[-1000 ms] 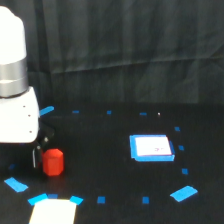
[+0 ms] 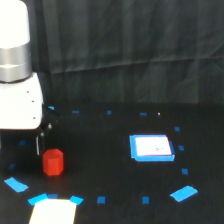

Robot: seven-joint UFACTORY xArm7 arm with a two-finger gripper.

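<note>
A white robot arm with its gripper [image 2: 38, 140] hangs at the left of the camera view, low over the dark table. A red block [image 2: 53, 163] sits on the table just below and right of the gripper. The fingers are dark and small; whether they are open or shut is hard to make out.
A white square with a blue border [image 2: 152, 146] lies at the middle right. A pale square [image 2: 53, 212] lies at the front left, cut by the frame edge. Blue tape pieces mark the table [image 2: 120, 185], whose middle is clear. A black curtain hangs behind.
The gripper has shifted slightly upward from its place beside the red block. The red block looks to be in about the same place.
</note>
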